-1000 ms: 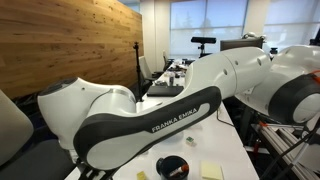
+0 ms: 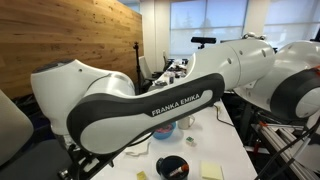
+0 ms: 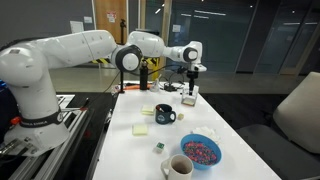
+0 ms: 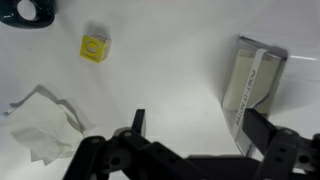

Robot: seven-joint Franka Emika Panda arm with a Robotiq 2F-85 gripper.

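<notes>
In the wrist view my gripper is open, its dark fingers wide apart with only white tabletop showing between them. A clear-topped rectangular box (image 4: 264, 82) with a pale strip along it lies on the right side, partly behind the right finger. Up and to the left sits a small yellow block (image 4: 95, 47). A crumpled white tissue (image 4: 47, 128) lies at the left, and a dark mug (image 4: 28, 8) is cut off by the top left corner. In exterior view 2 the gripper is small, at the table's far end; exterior view 1 hides it behind the arm.
A blue bowl (image 3: 207, 151) of small pinkish pieces and a white cup (image 3: 178, 169) stand at the near end. The black mug (image 3: 173, 117) is mid-table, with yellow pads (image 3: 139, 129) and a small greenish block (image 3: 158, 147) around. A dark chair (image 3: 280, 130) flanks the table.
In exterior view 1 the arm's wrist end and forearm have shifted upward in the picture, the lettering also a little right. The mug and the yellow pad have stayed put.
</notes>
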